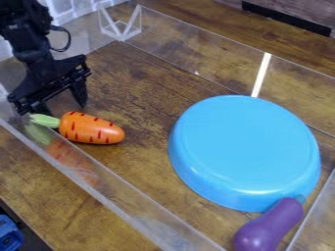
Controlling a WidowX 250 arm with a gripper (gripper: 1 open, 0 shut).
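Note:
My black gripper (pixel 50 90) is at the left edge, low behind the clear wall, just above and behind an orange toy carrot (pixel 89 128) with red marks and pale green leaves. The leaves lie at or under the fingertips. Whether the fingers are open or shut is unclear.
A large blue upturned dish (pixel 244 147) fills the right side. A purple toy eggplant (pixel 265 227) lies below it. Clear plastic walls border the wooden floor, whose middle and back are free. A blue object (pixel 8 233) sits outside at lower left.

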